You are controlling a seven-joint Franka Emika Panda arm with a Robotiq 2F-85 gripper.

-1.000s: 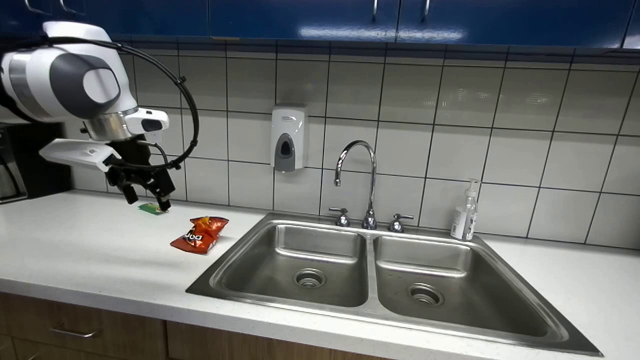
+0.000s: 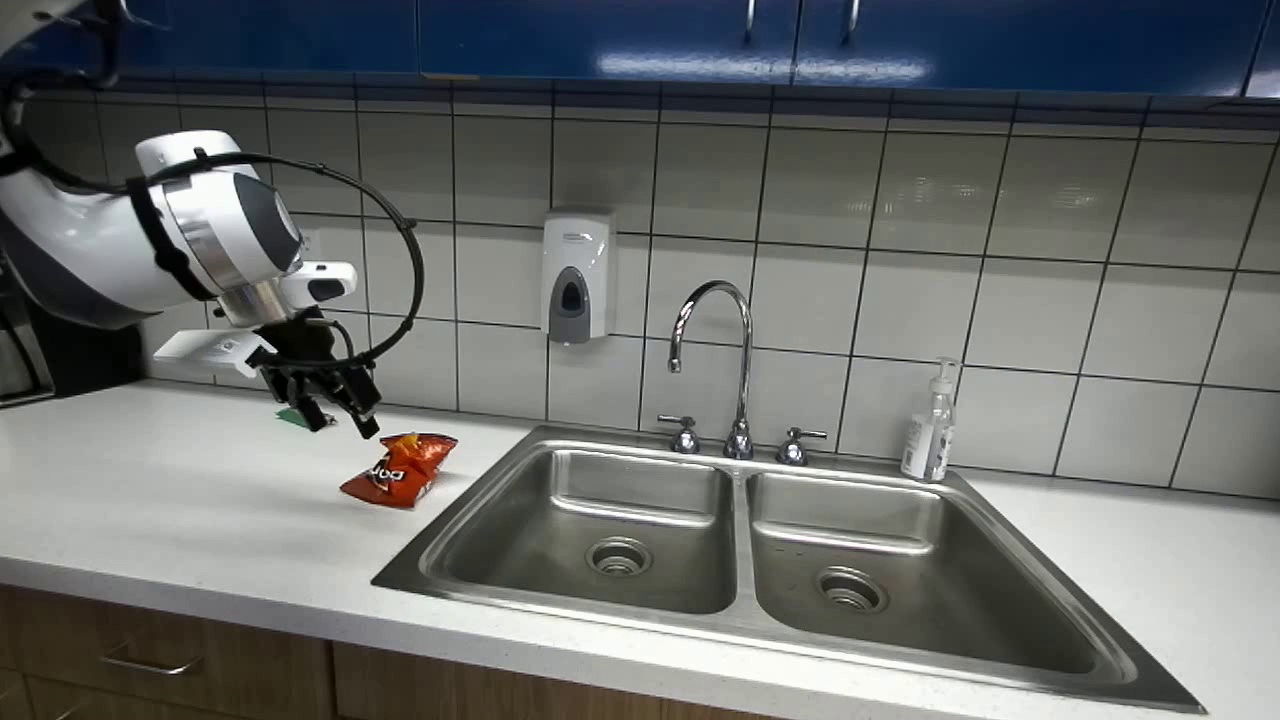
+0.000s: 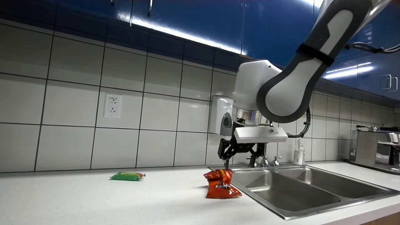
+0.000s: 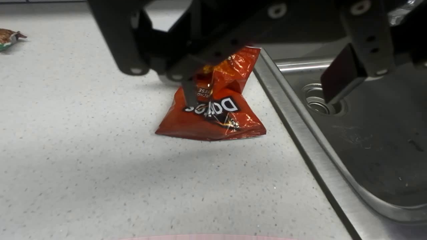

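A red Doritos bag (image 2: 404,469) sits on the white counter just left of the sink. In exterior view 2 the crumpled bag (image 3: 222,184) stands close to the sink's edge, and in the wrist view the bag (image 4: 214,116) is partly covered by a finger. My gripper (image 2: 342,422) hangs above the counter near the bag, tilted, its fingers open and empty. Seen in the wrist view, one finger (image 4: 189,92) overlaps the bag while the other finger (image 4: 343,76) appears over the sink. Whether a fingertip touches the bag cannot be told.
A green packet (image 3: 127,176) lies farther left on the counter. The double steel sink (image 2: 738,528) is empty, with a tall faucet (image 2: 743,360) behind it and a soap bottle (image 2: 931,432) at its back right corner. Open counter (image 3: 161,202) lies left of the bag.
My arm and gripper have come lower and moved right, nearer the bag. The bag has stayed in place.
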